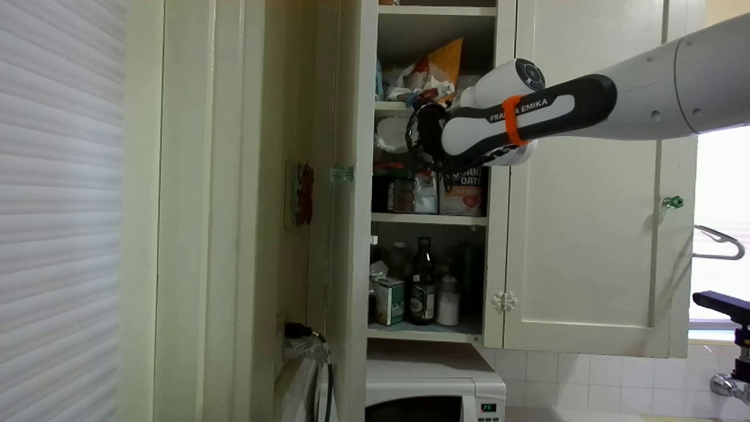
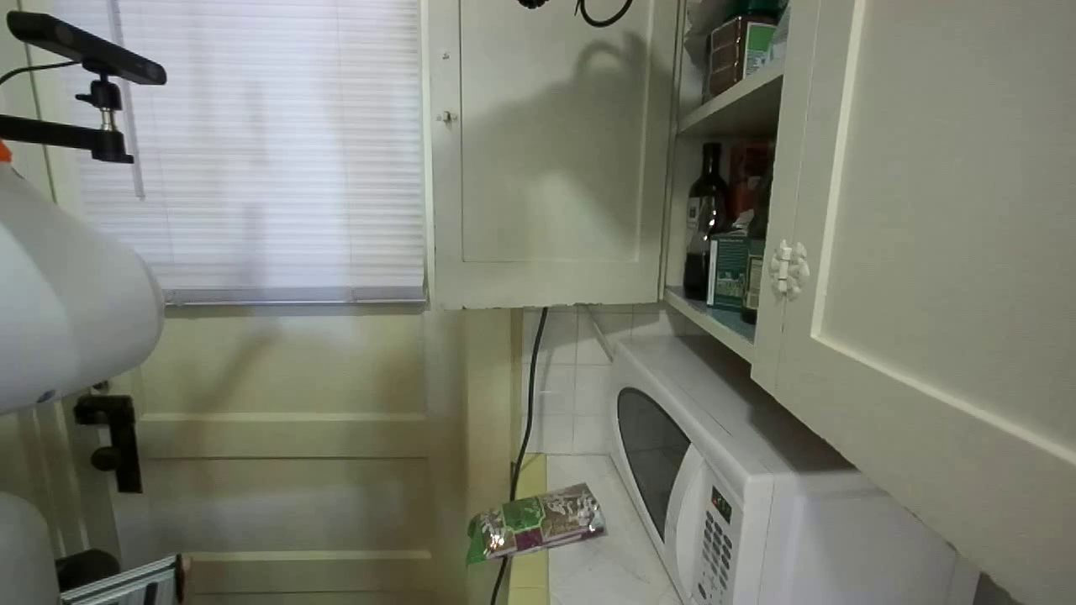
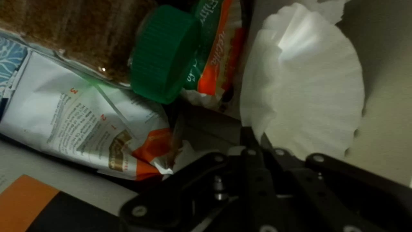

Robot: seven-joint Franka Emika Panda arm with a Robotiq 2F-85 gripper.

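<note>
A white, ruffled paper coffee filter (image 3: 305,77) fills the upper right of the wrist view, its lower edge at my fingertips. My gripper is shut, with the thin paper rim pinched between the finger ends. In exterior view 1 the filter (image 1: 392,134) shows pale and shaded inside the open cupboard, above the items on the middle shelf (image 1: 429,218). My hand is at that compartment's opening, just under the shelf above. Exterior view 2 does not show the gripper's fingers.
Below the filter are a green-lidded jar (image 3: 166,54), a white coffee bag (image 3: 96,120) and a green-and-orange packet (image 3: 212,50). An oats box (image 1: 462,193) stands at the right. The cupboard wall (image 3: 390,100) is close beside the filter.
</note>
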